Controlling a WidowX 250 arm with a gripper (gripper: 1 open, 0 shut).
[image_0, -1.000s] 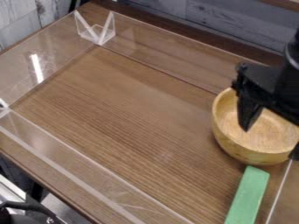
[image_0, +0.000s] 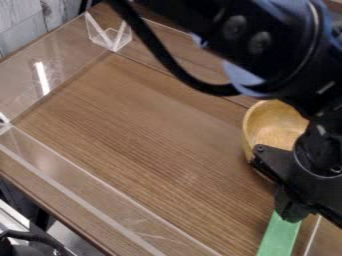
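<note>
My gripper (image_0: 287, 205) is low at the right, its black fingers just over the upper end of a green strip (image_0: 278, 237) on the wooden table. It looks shut, with nothing seen held between its fingers. Behind it, a tan bowl (image_0: 267, 122) is largely hidden by the wrist and arm.
The table (image_0: 134, 140) is bare in the middle and left. Clear low walls run along the left and front edges. A small clear plastic holder (image_0: 110, 35) stands at the back left. Dark cables show at the lower left corner.
The gripper has come down and toward the front, from over the bowl to the green strip, covering much of the bowl and the strip's upper end.
</note>
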